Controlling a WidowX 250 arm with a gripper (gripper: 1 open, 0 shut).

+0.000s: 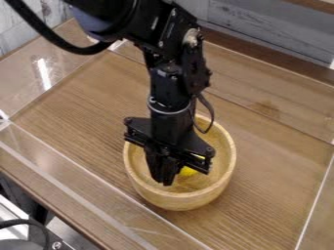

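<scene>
My black gripper (167,166) reaches down into a beige round bowl (181,195) near the front middle of the wooden table. Its fingers are drawn together over the bowl's inside, shut. A small yellow object (189,171) lies in the bowl just right of the fingertips, partly hidden by the gripper; whether they touch it, I cannot tell.
The wooden tabletop (267,137) is clear to the right and left of the bowl. A pale wall runs along the back, and a dark cable shows at the lower left, off the table's front edge.
</scene>
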